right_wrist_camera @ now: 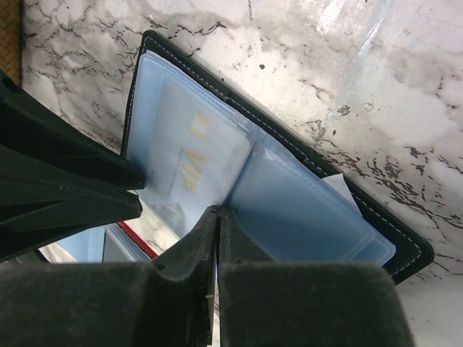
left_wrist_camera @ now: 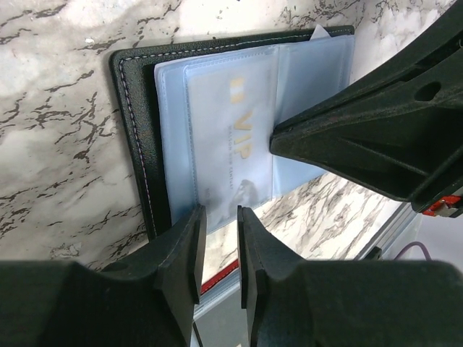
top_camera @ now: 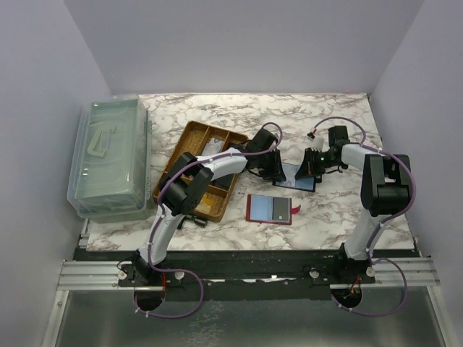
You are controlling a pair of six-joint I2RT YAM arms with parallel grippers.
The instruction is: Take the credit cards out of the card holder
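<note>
The black card holder lies open on the marble top, its clear blue sleeves showing, one holding a pale VIP card; a white card corner peeks out at its edge. My left gripper hangs at the sleeve's edge beside the VIP card, its fingers slightly apart with nothing seen between them. My right gripper is shut, its tips on the clear sleeves by the VIP card's edge, nothing visible between them.
A second, red card holder lies open in front. A divided wicker box is left of centre, and a translucent lidded case stands at the far left. The back of the marble top is clear.
</note>
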